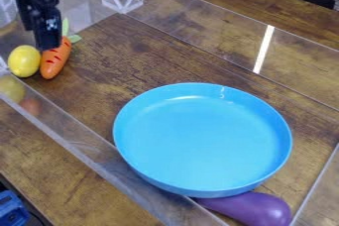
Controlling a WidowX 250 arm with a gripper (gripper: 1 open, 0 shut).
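My gripper (47, 34) hangs at the upper left, open, just above an orange carrot (55, 59) with green leaves. Beside the carrot on its left lies a yellow lemon (24, 60). A large blue plate (201, 136) rests on the wooden surface at the lower right, empty. A purple eggplant (252, 206) lies at the plate's front edge, partly hidden by it.
Clear low walls enclose the work area (146, 56); one runs diagonally along the lower left. A blue object (11, 210) sits outside at the bottom-left corner. The middle and back right of the wood are bare.
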